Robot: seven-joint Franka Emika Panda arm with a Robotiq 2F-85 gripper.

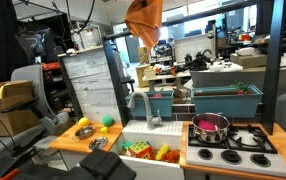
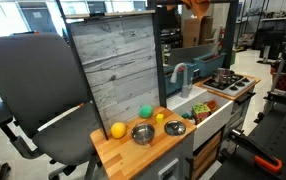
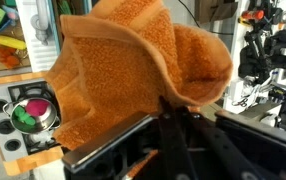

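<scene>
An orange towel (image 3: 113, 60) fills much of the wrist view, bunched and folded. My gripper is shut on it, and the cloth hides most of the fingertips. In exterior view 1 the towel (image 1: 144, 20) hangs high above the counter, near the overhead frame bar, with the gripper itself out of the picture. Only a part of the towel (image 2: 199, 8) shows at the top edge of exterior view 2.
A pot (image 1: 211, 126) with something pink inside stands on the stove (image 1: 233, 155). Left of it, the sink basin holds colourful items beneath a faucet (image 1: 143, 108). Metal bowls (image 2: 143, 133) and a yellow ball (image 2: 118, 130) occupy the wooden counter (image 2: 133, 154). A dark frame post (image 1: 273, 65) rises at right.
</scene>
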